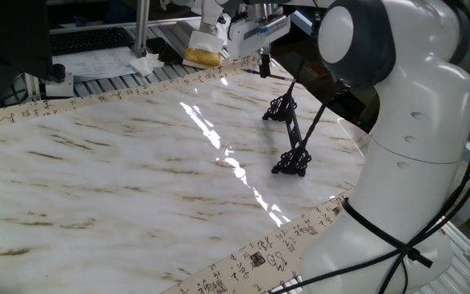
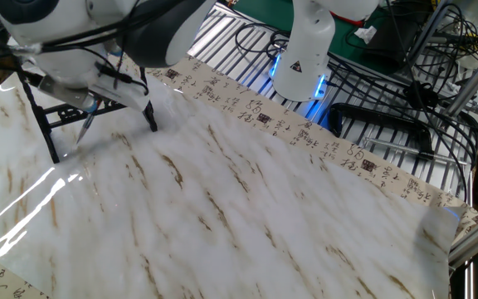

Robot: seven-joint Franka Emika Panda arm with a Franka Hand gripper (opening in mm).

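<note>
A black openwork stand (image 1: 294, 135) with two ornate feet and slanting uprights rests on the marbled sheet (image 1: 121, 180), towards the arm's side. My gripper (image 1: 264, 69) hangs beyond the stand, near the sheet's far edge in exterior view 1. From exterior view 2 the gripper (image 2: 95, 103) appears over the same black stand (image 2: 56, 124), partly covered by the arm and cables. A slender pointed object (image 2: 86, 126) slants down beneath it; whether my fingers hold it I cannot tell. The fingers are too small and hidden to read.
A yellow-and-white block (image 1: 203, 49) sits behind the sheet's far border, with papers (image 1: 96, 62) and a keyboard (image 1: 90, 40) farther left. Another white arm base (image 2: 299, 75) stands beyond the sheet's edge, beside a black frame (image 2: 380, 129). Most of the marbled surface is bare.
</note>
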